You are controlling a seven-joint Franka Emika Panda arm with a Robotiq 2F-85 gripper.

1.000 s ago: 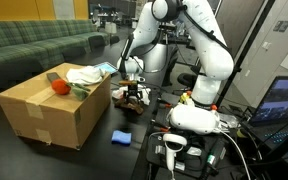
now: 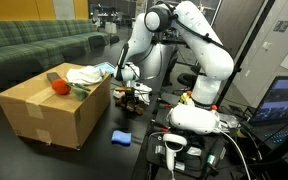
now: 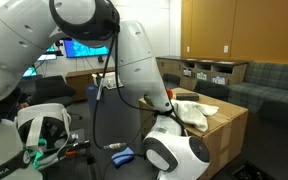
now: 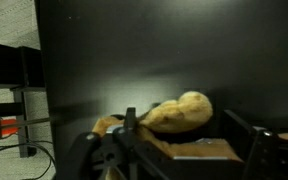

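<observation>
A tan and brown soft-looking thing (image 4: 179, 115) sits between the spread fingertips in the wrist view, over a dark tabletop. My gripper has its fingers on either side of it; whether they press on it cannot be made out. In exterior view 1 the gripper (image 2: 131, 98) is low near the table, beside the right side of the cardboard box, with the brown thing small and dark beneath it. The arm's white wrist (image 3: 174, 145) hides the fingertips and the thing in exterior view 2.
The closed cardboard box (image 2: 54, 122) has an orange ball (image 2: 61, 87) and a white cloth (image 2: 84, 75) on top. A blue block-like thing (image 2: 121, 137) lies on the table in front. Bare dark table (image 2: 54, 165) spreads at the front left.
The gripper has shifted slightly left and lower in exterior view 1. The brown thing at its fingertips is still in about the same spot. The box and blue thing have stayed put.
</observation>
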